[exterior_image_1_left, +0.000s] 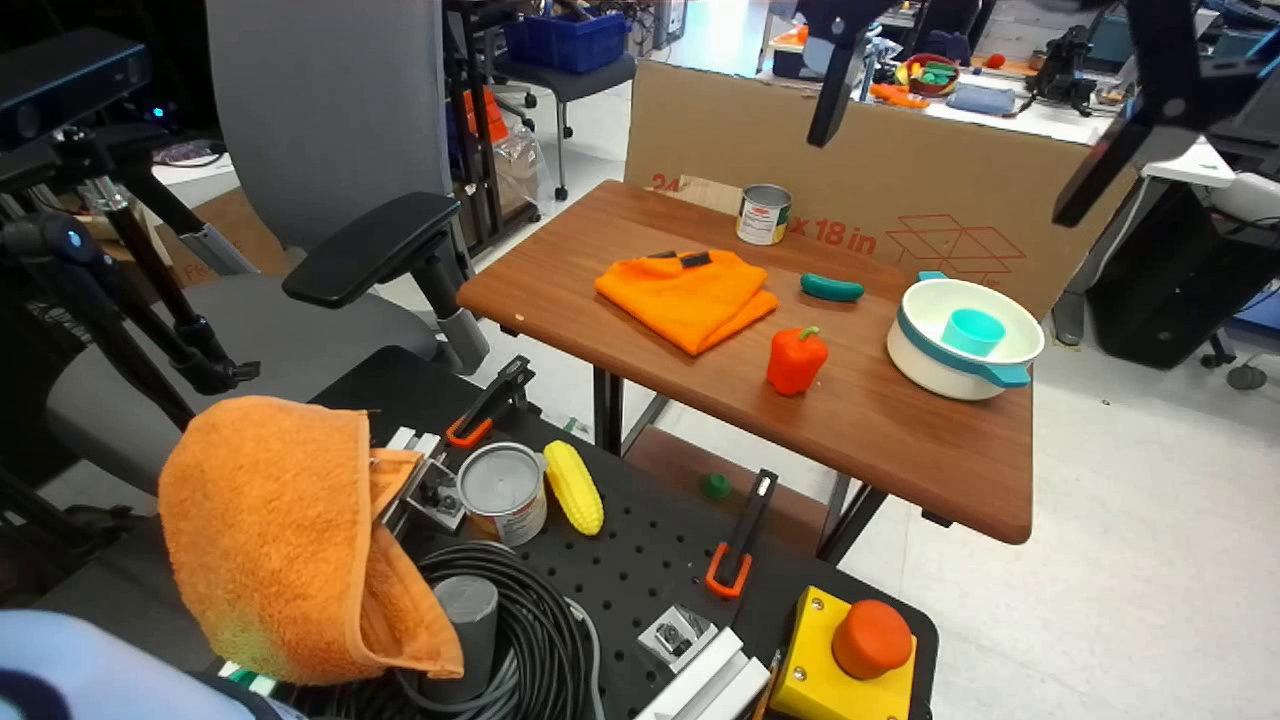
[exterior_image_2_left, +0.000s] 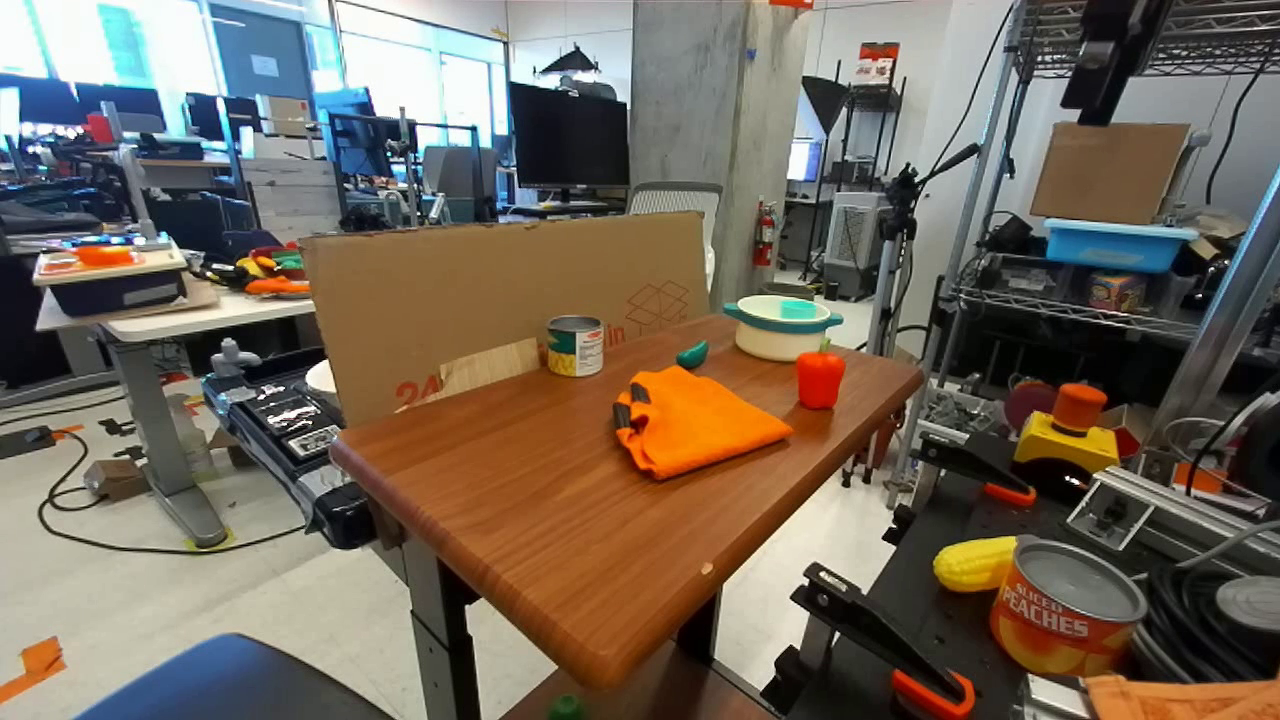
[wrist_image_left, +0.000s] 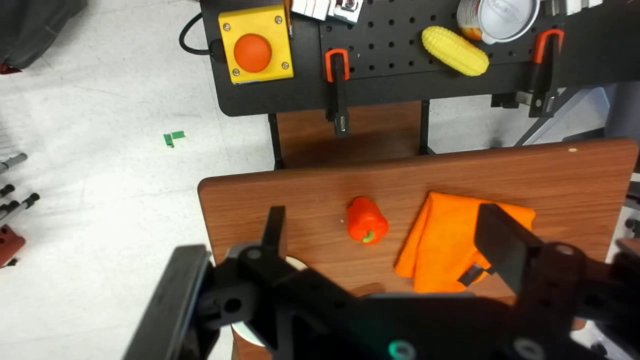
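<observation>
High above the brown table (exterior_image_1_left: 672, 378) hangs my gripper (exterior_image_1_left: 939, 174), its fingers wide apart with nothing between them. On the tabletop an orange cloth (exterior_image_1_left: 686, 298) lies folded near the middle. A red pepper (exterior_image_1_left: 797, 360) stands close to the front edge; the wrist view shows the pepper (wrist_image_left: 366, 221) below the gap between my fingers. Behind it lies a green cucumber-like piece (exterior_image_1_left: 831, 287). A white pot (exterior_image_1_left: 936, 372) with teal handles sits at the right end, a teal cup (exterior_image_1_left: 973, 331) inside it. One can (exterior_image_1_left: 763, 216) stands at the back edge.
A cardboard sheet (exterior_image_2_left: 504, 288) rises along the table's back. Across a gap, the black bench (wrist_image_left: 384, 90) holds a yellow corn (wrist_image_left: 456, 51), a peach can (exterior_image_2_left: 1068, 606), clamps and a red-topped yellow box (wrist_image_left: 256, 45). The table's left end is bare.
</observation>
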